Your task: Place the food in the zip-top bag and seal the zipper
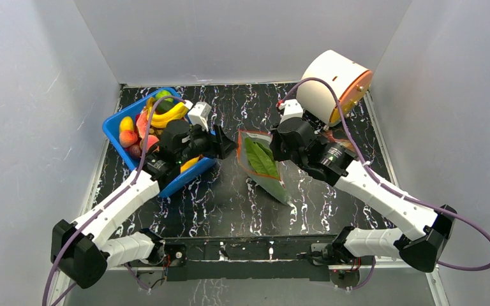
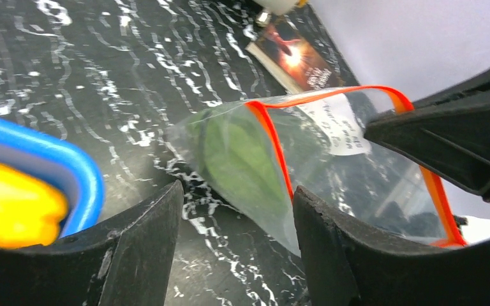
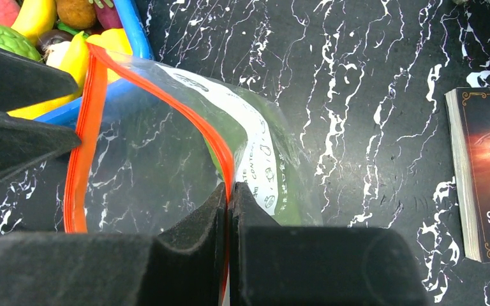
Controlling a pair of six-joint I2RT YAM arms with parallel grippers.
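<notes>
A clear zip top bag (image 1: 259, 169) with an orange zipper hangs at the centre, a green leafy item showing through it. My right gripper is shut on the zipper edge, which runs down between its fingertips. My left gripper stands open just left of the bag, the orange edge near one finger in its wrist view. In the right wrist view the bag's mouth gapes open, with the left gripper's dark fingers beside it.
A blue bin (image 1: 111, 134) of toy fruit and vegetables is at left. A white drum (image 1: 325, 80) sits at back right, with a book (image 3: 485, 172) near it. Bare marble table lies in front.
</notes>
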